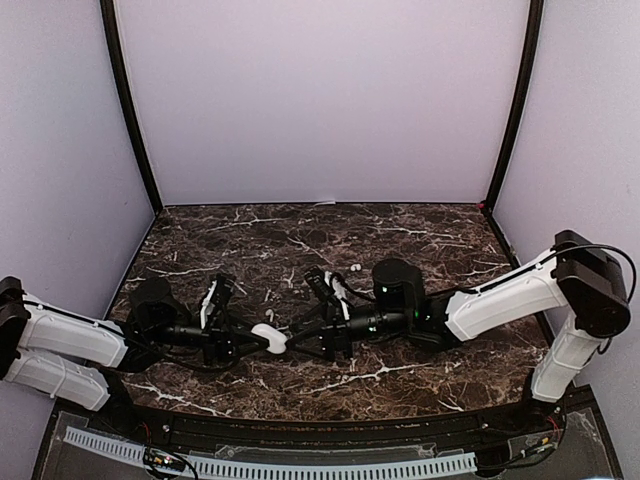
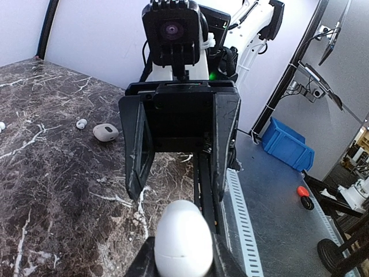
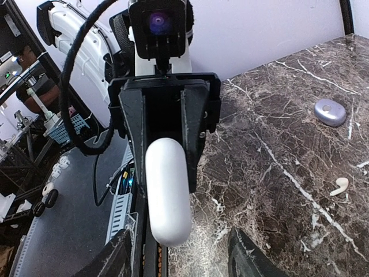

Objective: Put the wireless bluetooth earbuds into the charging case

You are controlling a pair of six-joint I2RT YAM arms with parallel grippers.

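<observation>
My left gripper is shut on a smooth white charging case [image 3: 168, 193], which juts out from its fingertips above the table. No open lid shows on it. Facing it from the right, my right gripper [image 1: 298, 340] has its fingers [image 3: 115, 259] apart on either side of the case's free end; whether they touch it I cannot tell. A white earbud [image 3: 340, 186] lies on the marble surface, also visible as a small earbud [image 1: 269, 314] behind the grippers. In the left wrist view another earbud [image 2: 81, 123] rests by a beige case.
The beige rounded case [image 2: 106, 132] and a lavender case [image 3: 330, 112] sit on the marble table [image 1: 330, 235]. Small white pieces [image 1: 356, 267] lie farther back. Most of the rear tabletop is clear. A blue bin [image 2: 287, 144] stands beyond the table.
</observation>
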